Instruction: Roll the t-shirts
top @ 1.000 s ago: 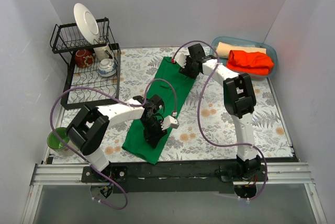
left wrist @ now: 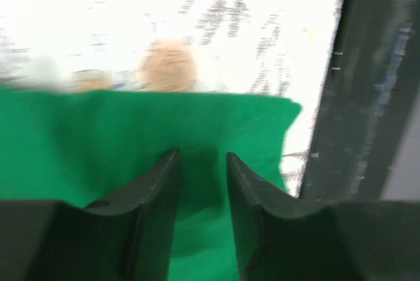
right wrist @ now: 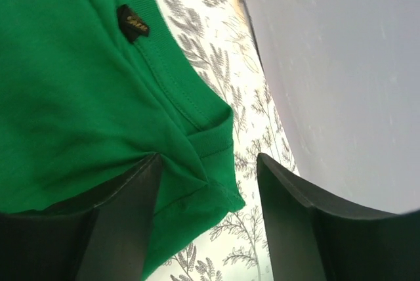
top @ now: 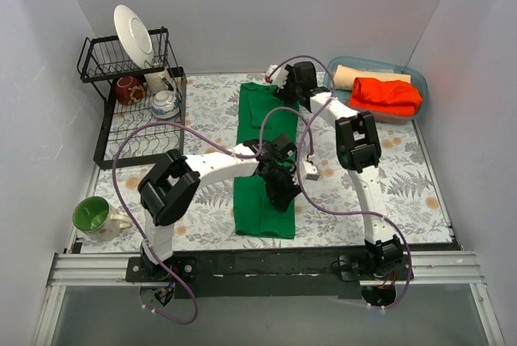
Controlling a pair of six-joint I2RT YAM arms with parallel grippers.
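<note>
A green t-shirt (top: 266, 222), folded into a long narrow strip, lies flat on the patterned table, running from the back to near the front edge. Over its front half is my left gripper (top: 284, 202); in the left wrist view its part-open fingers (left wrist: 237, 182) stand apart over the cloth, close to the front hem. My right gripper (top: 283, 81) is at the strip's far end. The right wrist view shows its fingers (right wrist: 141, 189) parted, with the collar corner and a black tag (right wrist: 133, 23) near them. Whether cloth is pinched in either gripper cannot be told.
At the back right, a blue-grey bin (top: 422, 91) holds an orange-red rolled cloth (top: 386, 95) and a cream roll (top: 355, 75). A black dish rack (top: 105, 140) stands on the left, with a green mug (top: 93, 217) in front. Table right of the shirt is clear.
The green strip has turned from slanted to nearly straight front to back, its front end shifting right. My left gripper moved right with it. The right gripper shifted toward the back.
</note>
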